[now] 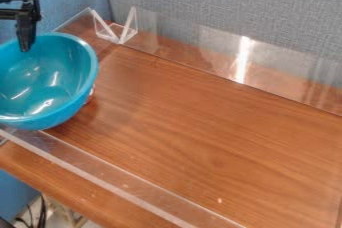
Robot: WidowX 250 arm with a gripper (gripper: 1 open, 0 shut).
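Note:
A large teal bowl [51,90] sits at the left end of the wooden table, partly cut off by the frame edge and tilted slightly. Above its back rim, at the top left corner, my black gripper [24,42] hangs with its tips pointing down; it is open, and I see nothing held. Part of it lies outside the view. Something small and light shows under the bowl's right side, mostly hidden.
Clear plastic walls [281,82] edge the table at the back and along the front left, with a white angled bracket [123,30] at the back left corner. The middle and right of the table are bare. Cables hang below at bottom left.

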